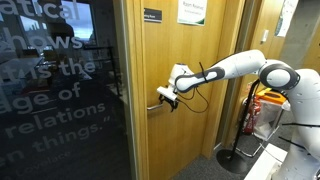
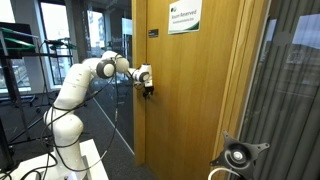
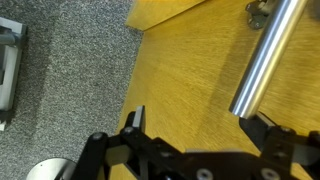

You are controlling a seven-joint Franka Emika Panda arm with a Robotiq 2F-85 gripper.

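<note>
A silver lever handle [image 3: 270, 58] sticks out from the wooden door [image 3: 195, 85] in the wrist view. Its free end comes down close to the right finger; whether they touch, I cannot tell. My gripper is open, its two dark fingers set wide apart with only door surface visible between them. In exterior view 1 the gripper [image 1: 168, 98] is by the door face, just right of and slightly above the handle [image 1: 153, 107]. The door [image 1: 185, 130] appears closed. From exterior view 2 the gripper [image 2: 147, 90] is seen small, beside the door, and the handle cannot be made out.
A dark glass panel with lettering [image 1: 65, 90] lies left of the door. A post with a round black base [image 1: 234, 160] and a cluttered cart [image 1: 265, 115] are to the right. Grey carpet [image 3: 75, 75] covers the floor.
</note>
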